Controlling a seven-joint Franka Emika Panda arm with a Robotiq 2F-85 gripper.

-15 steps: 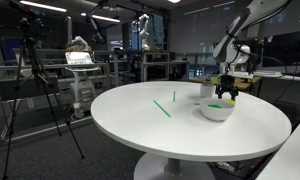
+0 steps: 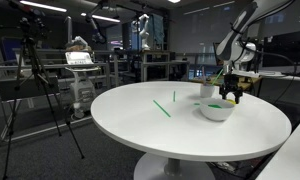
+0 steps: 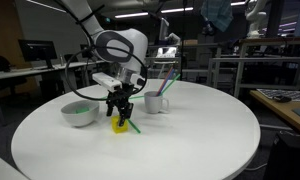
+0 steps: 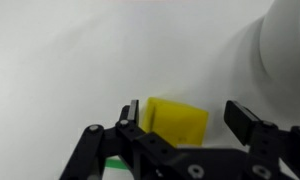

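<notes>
A yellow block [image 4: 177,122] lies on the white table and shows between the spread fingers of my gripper in the wrist view. Seen in exterior view 2, the gripper [image 3: 118,104] points down just above the yellow block [image 3: 119,125]. Its fingers stand open; contact with the block cannot be made out. In exterior view 1 the block is mostly hidden behind the white bowl [image 2: 216,113], with the gripper [image 2: 231,93] over it.
Close beside the gripper are the white bowl [image 3: 80,113] with green things inside and a light mug [image 3: 157,103] holding sticks. A green stick [image 3: 134,127] lies by the block. Two more green sticks lie on the otherwise clear table middle.
In exterior view 1 the arm and gripper have shifted slightly to the right. The bowl and green sticks look unmoved.
</notes>
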